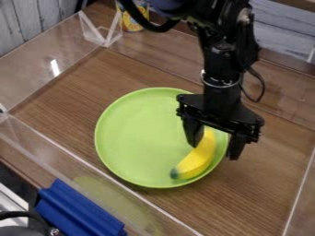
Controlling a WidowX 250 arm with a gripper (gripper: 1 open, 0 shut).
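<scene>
A yellow banana lies on a round green plate, toward its right side. The black gripper hangs open over the right part of the plate, its fingers spread above the banana's upper end, which they partly hide. Nothing shows held between them.
Blue ribbed plastic sits at the lower left, outside a clear low barrier. A yellow object stands at the back. The wooden surface is bare left and right of the plate.
</scene>
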